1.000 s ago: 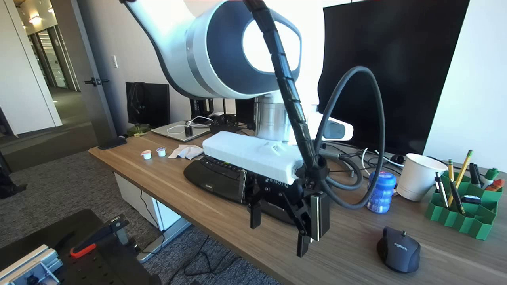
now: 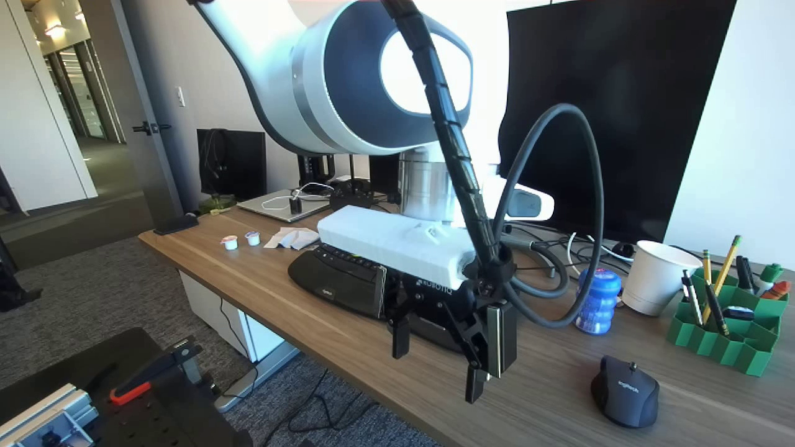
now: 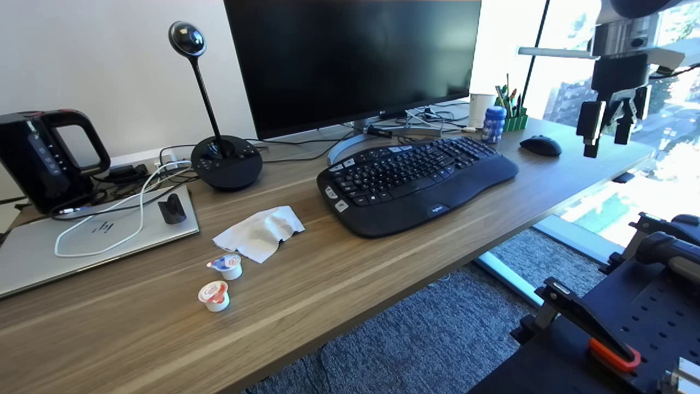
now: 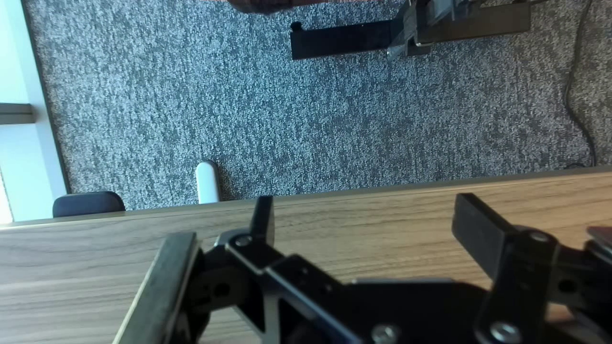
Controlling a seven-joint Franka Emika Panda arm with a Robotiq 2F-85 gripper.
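My gripper (image 2: 438, 366) hangs above the front part of the wooden desk, its fingers wide apart and nothing between them. Seen from above in the wrist view, the open gripper has bare desk beneath it, with the desk's front edge just beyond the fingertips. In exterior view 2 the gripper (image 3: 605, 141) shows at the far right, past the black mouse (image 3: 541, 145). A black keyboard (image 3: 420, 180) lies in the middle of the desk. Left of it are a crumpled white cloth (image 3: 259, 233) and two small creamer cups, one blue-lidded (image 3: 227, 265) and one red-lidded (image 3: 214, 296).
Behind the keyboard stands a large monitor (image 3: 354, 59). A blue bottle (image 2: 598, 302), a white cup (image 2: 658, 277) and a green pen holder (image 2: 728, 328) line the right rear. Far left are a closed laptop (image 3: 98, 230), a webcam stand (image 3: 226, 161) and a kettle (image 3: 46, 161).
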